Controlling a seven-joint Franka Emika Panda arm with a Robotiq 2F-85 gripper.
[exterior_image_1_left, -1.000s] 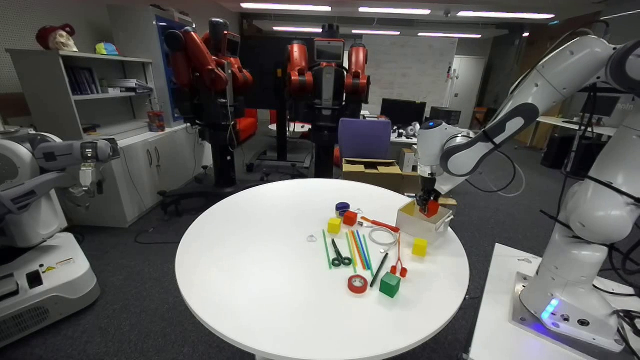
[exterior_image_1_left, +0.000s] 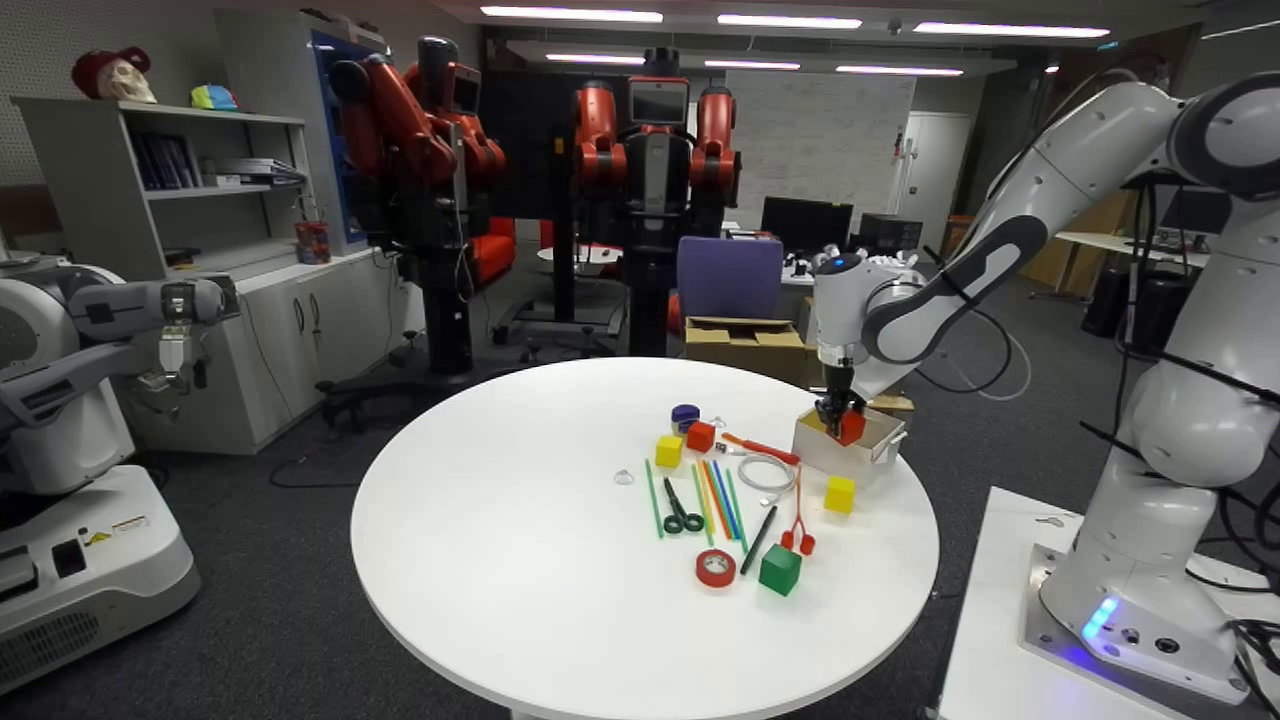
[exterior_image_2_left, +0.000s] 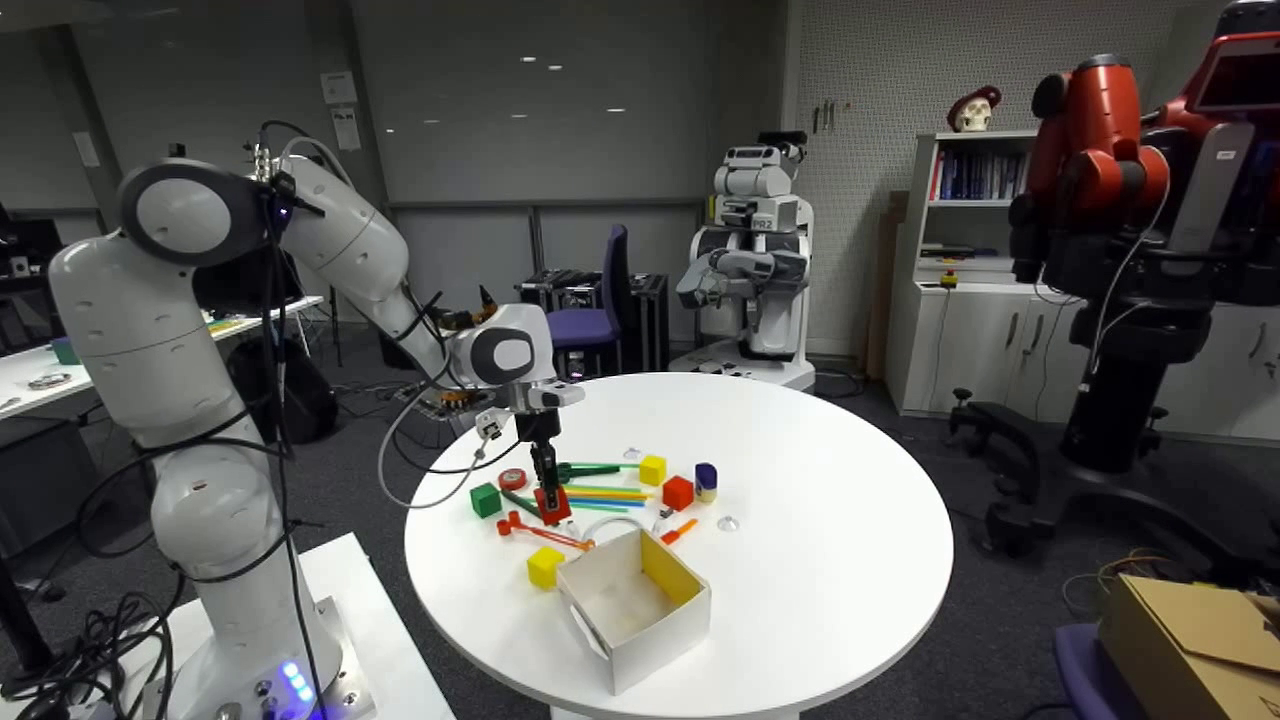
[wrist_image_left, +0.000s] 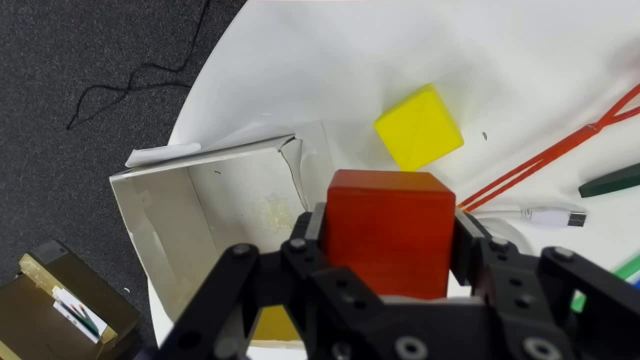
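Observation:
A red cube (wrist_image_left: 390, 237) is pinched between the two fingers of my gripper, which is shut on it. In the wrist view the open white box (wrist_image_left: 174, 222) lies to the left of the cube, partly hidden by my gripper. The first exterior view shows the held cube (exterior_image_1_left: 851, 427) in line with the box (exterior_image_1_left: 840, 454); in the second, the cube (exterior_image_2_left: 553, 506) appears left of and behind the box (exterior_image_2_left: 657, 636). It hangs above the table. How high it is cannot be told exactly.
A yellow cube (wrist_image_left: 418, 128) sits close to the box. Farther in lie a green cube (exterior_image_1_left: 780, 570), red tape (exterior_image_1_left: 715, 568), scissors (exterior_image_1_left: 681, 521), several coloured sticks, another red cube (exterior_image_1_left: 701, 436) and another yellow cube (exterior_image_1_left: 668, 451). The table's (exterior_image_1_left: 480, 528) left side is clear.
My gripper and the held red cube have shifted left and slightly lower in the first exterior view. The box and the loose objects look unmoved.

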